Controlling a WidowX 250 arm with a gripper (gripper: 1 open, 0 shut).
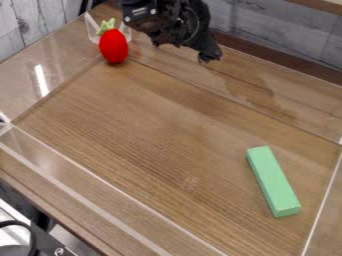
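My black gripper (pixel 203 54) hangs at the top centre of the camera view, to the right of a red object (pixel 114 46). Its fingers are dark and small against the arm, so their state is unclear. A green bar (pixel 274 180) lies on the wooden surface at the lower right, well apart from the gripper.
A small clear plastic item (pixel 107 27) stands behind the red object at the back left. The middle and lower left of the wooden surface (pixel 147 140) are bare. A raised edge runs along the left.
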